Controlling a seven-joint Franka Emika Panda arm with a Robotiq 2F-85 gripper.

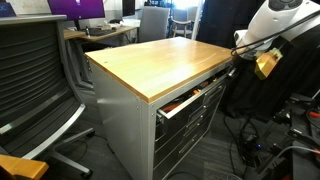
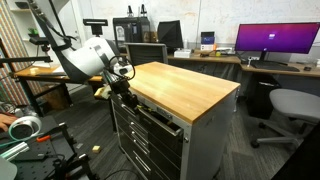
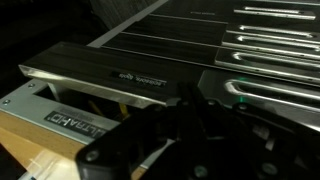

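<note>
The grey cabinet (image 1: 128,118) has a wooden top, and its top drawer (image 1: 172,113) stands slightly out, leaving a narrow gap. In exterior view 2 the drawer (image 2: 163,124) also sticks out a little below the worktop. The wrist view shows its dark labelled front (image 3: 100,68) with a metal edge, and a shadowed opening behind it. My gripper is shut beside one end of that front; dark fingers blend into the background, so what lies between them is hidden. Seen from outside, the arm (image 2: 95,68) reaches down to the drawer's far end.
Closed lower drawers (image 1: 180,140) fill the cabinet front. The wooden top (image 2: 175,85) is bare across its middle. An office chair (image 1: 40,85) stands left of the cabinet, and cables lie on the floor before it.
</note>
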